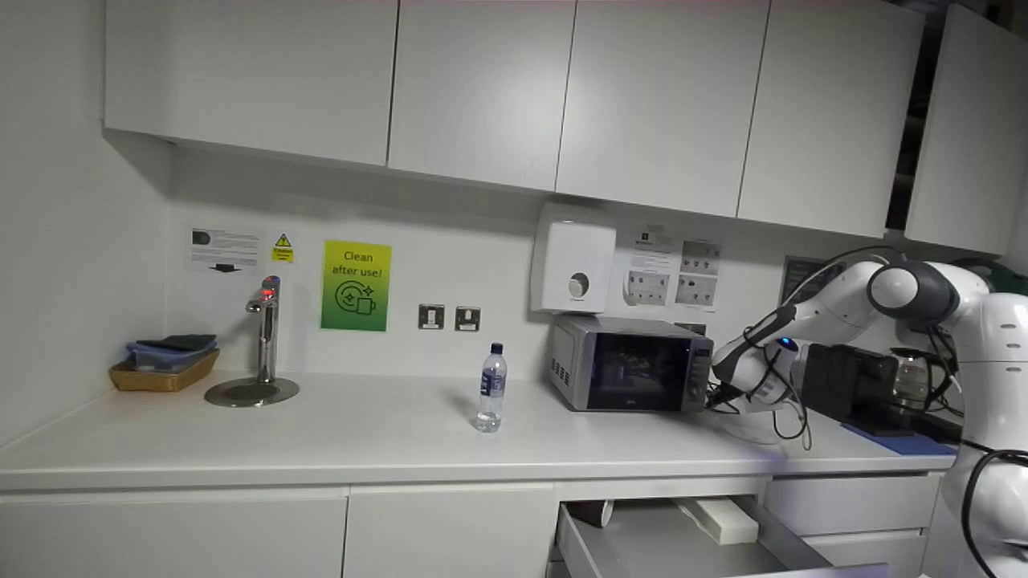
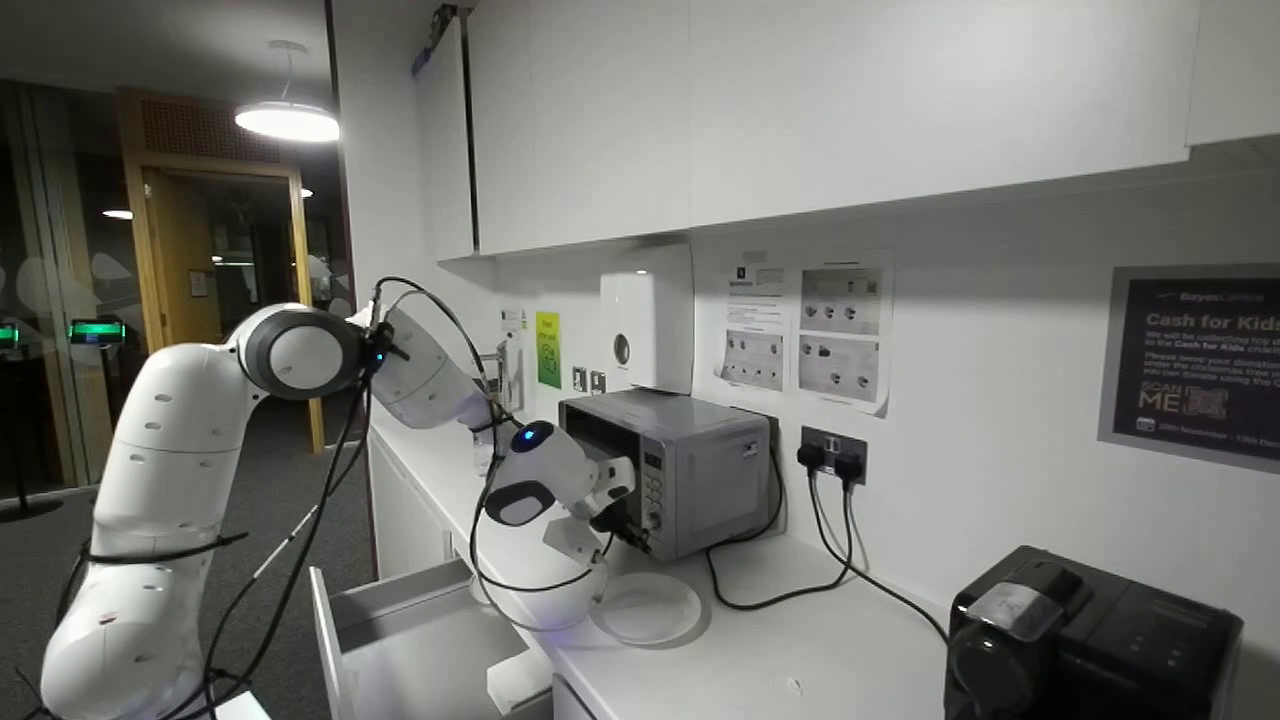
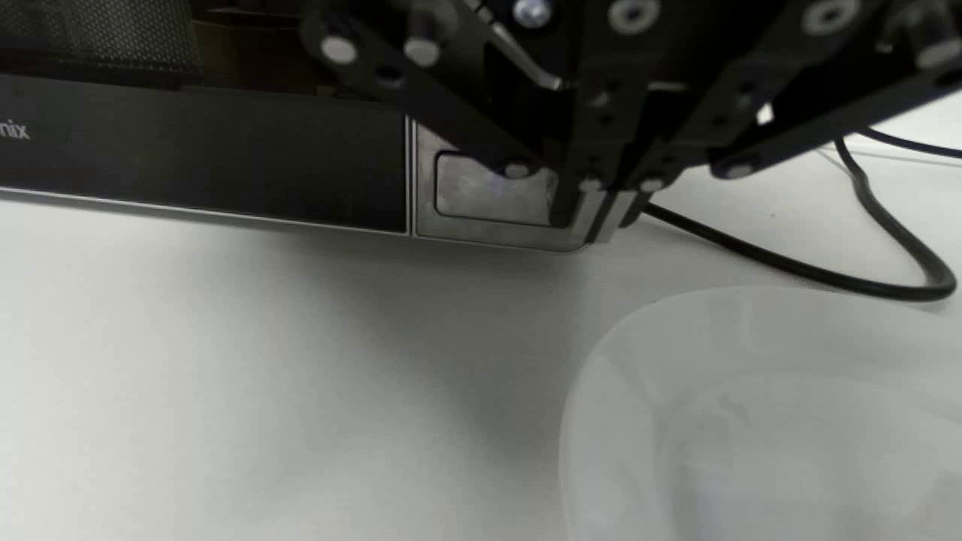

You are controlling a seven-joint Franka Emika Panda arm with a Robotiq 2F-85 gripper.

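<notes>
My gripper is shut, with nothing showing between its fingers. In the wrist view its fingertips stand at the lower right corner of the microwave (image 3: 203, 158), over the edge of a rectangular button (image 3: 491, 188) and partly hiding it. Whether they touch the front panel I cannot tell. The microwave (image 1: 636, 371) is grey with a dark door, which looks closed. From the side, the gripper (image 2: 636, 536) points at the lower end of the control panel, below the knobs. A white round plate (image 2: 648, 608) lies on the counter just right of the microwave.
A bottle (image 1: 491, 388) stands upright left of the microwave. Below the counter, a drawer (image 1: 655, 544) is pulled out, with a white box (image 1: 728, 522) inside. A black cable (image 2: 780, 596) loops behind the plate. The coffee machine (image 2: 1092, 642) is farther right. Clear counter extends left.
</notes>
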